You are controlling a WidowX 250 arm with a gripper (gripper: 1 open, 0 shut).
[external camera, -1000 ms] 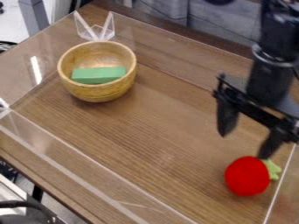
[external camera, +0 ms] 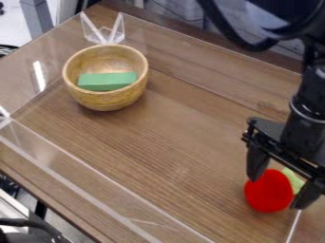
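Note:
My gripper is at the lower right, its black fingers open and pointing down just above and around a red round object. A small green piece shows behind the red object, partly hidden by the gripper.
A wooden bowl holding a green block stands at the upper left. The middle of the wooden table is clear. The table's left edge runs diagonally, with floor and cables beyond it.
My gripper has moved down toward the red object and now overlaps its upper part in the view. The bowl and objects appear in the same places.

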